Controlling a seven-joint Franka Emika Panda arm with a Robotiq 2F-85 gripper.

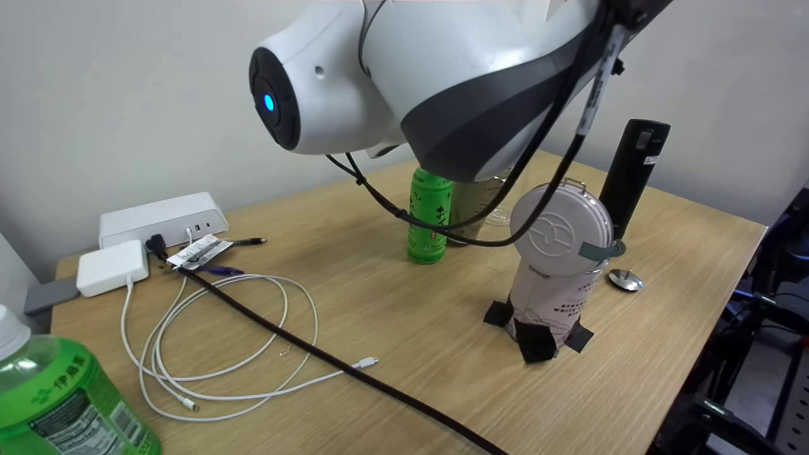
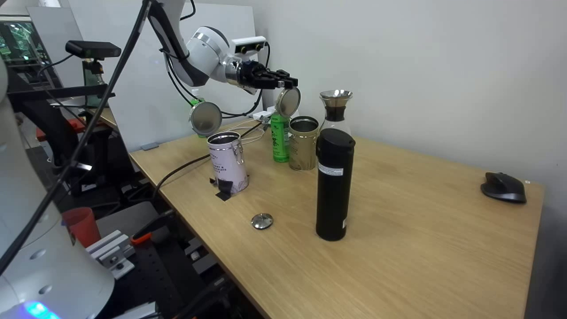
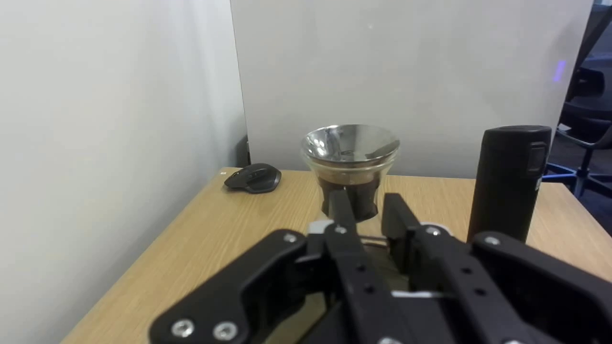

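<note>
A gold canister stands upright on the table with its mouth uncovered. Its round lid is swung up above the rim, on the side toward the arm. At the lid's top edge my gripper is shut on it; the exact contact is hard to make out. In the wrist view the gripper shows a narrow gap between its fingers, with the canister below them largely hidden. The arm covers the canister's upper part in exterior view 1.
Close by stand a green bottle, a glass coffee maker and a black tumbler. A pink canister with an open lid is taped down near a small metal lid. Cables lie left; the table's far end is mostly clear.
</note>
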